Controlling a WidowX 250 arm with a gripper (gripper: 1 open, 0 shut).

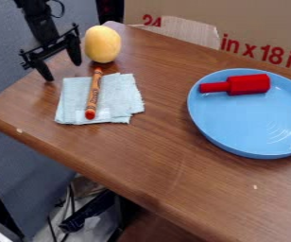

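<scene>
My black gripper (pixel 62 70) hangs at the upper left over the table's left edge, its fingers spread open with nothing visible between them, left of a yellow egg-shaped object (pixel 103 43). An orange crayon-like stick (pixel 93 95) lies on a folded pale cloth (pixel 120 99) below the egg. On the right, a red rolling-pin-like object (pixel 247 83) lies on a blue plate (pixel 243 128).
The wooden table (pixel 161 180) is clear across its middle and front. A cardboard box (pixel 236 24) stands along the back. Cables and dark hardware sit below the table's left edge.
</scene>
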